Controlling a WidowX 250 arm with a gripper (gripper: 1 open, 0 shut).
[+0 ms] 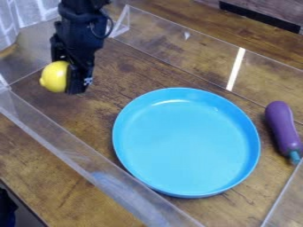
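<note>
My black gripper (67, 76) reaches down from the top left, shut on a yellow round object (53, 78) at the left of the camera view. The yellow object is partly covered by the fingers; whether it touches the floor cannot be told. To the right sits an empty light blue plate (186, 142).
A purple eggplant (282, 129) lies at the right edge. Clear low walls surround the wooden work area. The wood behind the plate is bare.
</note>
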